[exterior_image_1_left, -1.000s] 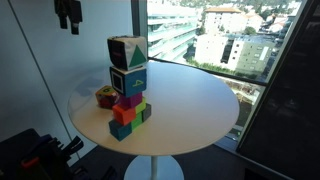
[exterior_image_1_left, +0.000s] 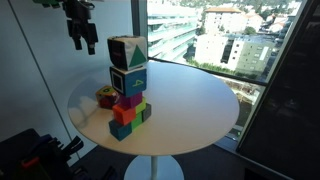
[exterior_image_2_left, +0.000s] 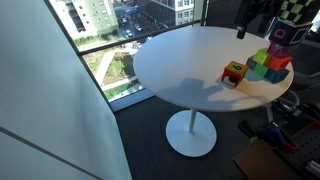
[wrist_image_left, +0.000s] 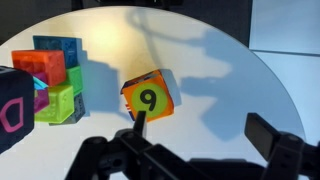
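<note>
My gripper (exterior_image_1_left: 84, 47) hangs open high above the round white table (exterior_image_1_left: 200, 105), with nothing between its fingers. Below it, apart from the rest, lies an orange block (wrist_image_left: 148, 97) with a black 9 on a yellow-green circle. In exterior view 2 that single block (exterior_image_2_left: 234, 73) rests left of a stack. The stack has small coloured blocks (exterior_image_1_left: 127, 115) at its base and two larger dark blocks on top, the highest (exterior_image_1_left: 128, 52) bearing a green triangle. In the wrist view, the dark block (wrist_image_left: 12, 105) at the left edge partly hides the stack's lower blocks.
Much of the white tabletop (exterior_image_2_left: 185, 65) is bare. The tall stack stands close beside the single block. Large windows (exterior_image_1_left: 205, 40) line the back, and a dark chair-like object (exterior_image_1_left: 40, 150) sits on the floor by the table.
In exterior view 1 my gripper has come down and to the right, staying open. The blocks and the stack have not moved.
</note>
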